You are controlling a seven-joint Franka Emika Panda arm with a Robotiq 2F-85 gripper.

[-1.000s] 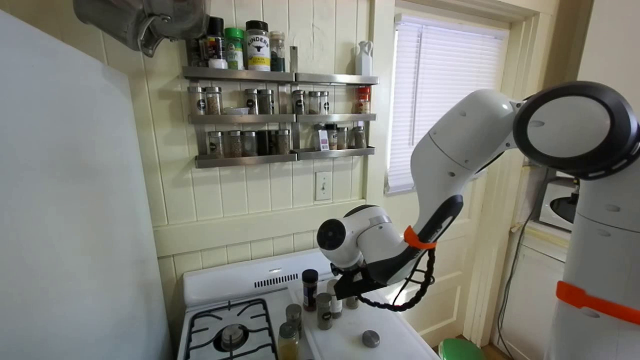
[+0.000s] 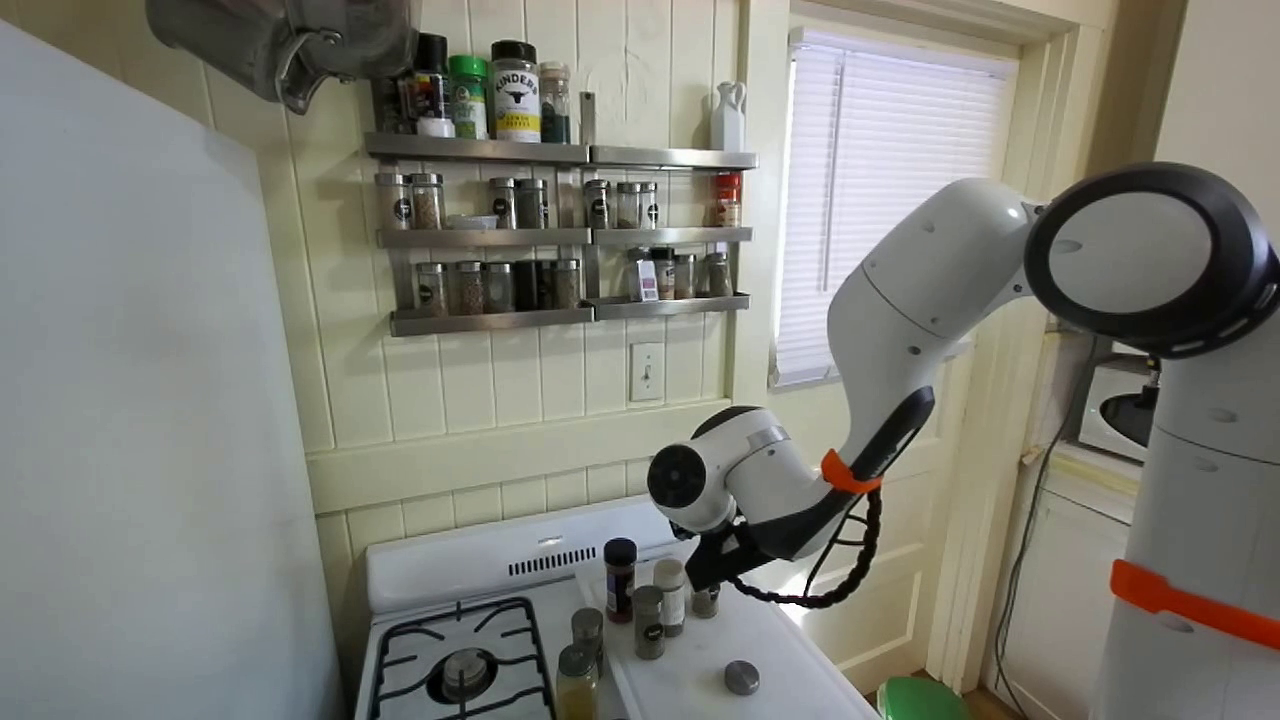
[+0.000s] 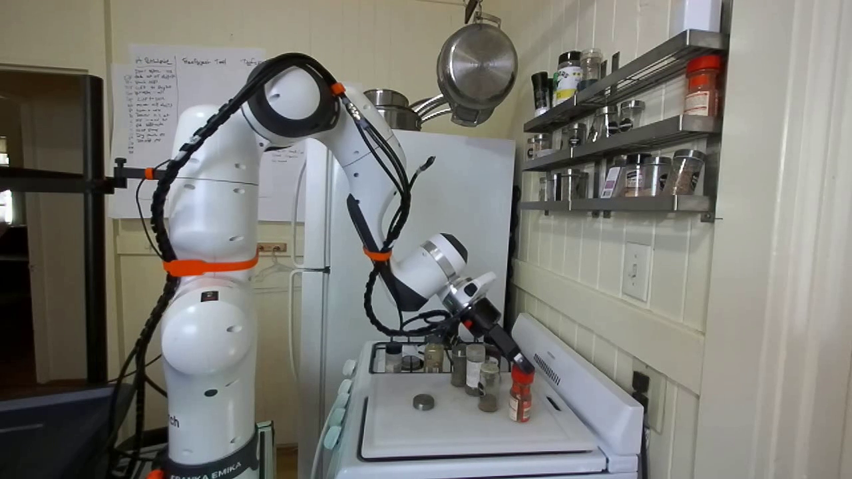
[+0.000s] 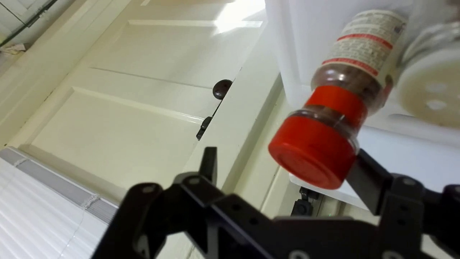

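Observation:
A spice bottle with a red cap point(image 4: 311, 149) and a white label with red stripes appears right of centre in the wrist view. Exterior view 2 shows this red-capped bottle point(image 3: 520, 396) upright on the white stovetop cover point(image 3: 399, 443), near its back right. My gripper is open, its fingers wide apart. The cap is close to the right finger point(image 4: 367, 181), and a wide gap separates it from the left finger point(image 4: 209, 165). Whether cap and finger touch, I cannot tell. In exterior view 1 the arm hides this bottle.
Several spice jars point(image 3: 488, 388) stand close beside the bottle. A flat round lid point(image 2: 741, 678) lies alone on the cover, with clear surface around it. Behind rises the stove's back panel point(image 3: 579, 383); wall shelves point(image 2: 492, 236) with jars hang above.
In exterior view 1, the forearm and gripper have shifted slightly right. More of the white-capped jar behind the gripper now shows. The jars and the lid stand where they were.

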